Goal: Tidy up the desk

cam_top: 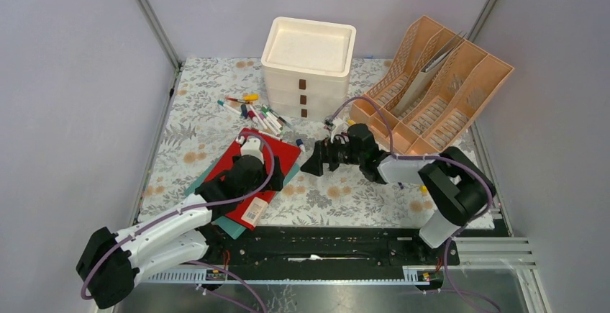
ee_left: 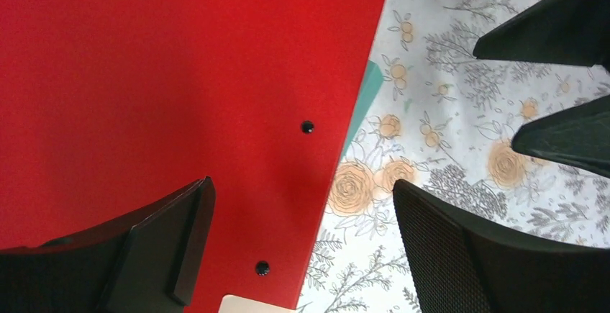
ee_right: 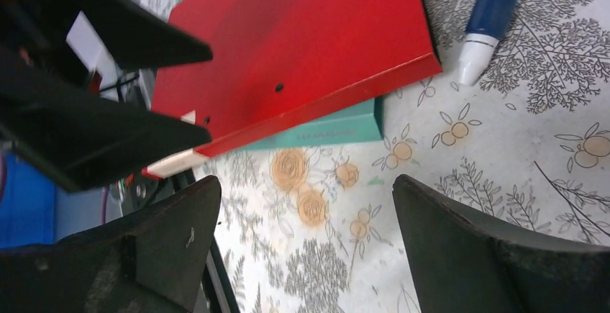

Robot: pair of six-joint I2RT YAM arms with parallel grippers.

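A red folder [cam_top: 289, 156] lies on top of a teal folder [cam_top: 234, 228] at the left of the desk. Over the red folder my left gripper hangs open, nothing between its fingers. My right gripper is open and empty too, held just right of the two folders. Several markers [cam_top: 265, 118] lie loose behind them, and one with a blue cap [ee_right: 483, 29] rests close by the red folder's corner. At the back right, the orange file rack [cam_top: 464, 86] holds a thin light folder [cam_top: 421, 86] in one slot.
A cream drawer unit [cam_top: 309, 61] stands at the back middle. Patterned cloth [cam_top: 331, 209] is mostly clear between the folders and the right side, with a few markers on it. The right arm covers part of the desk before the rack.
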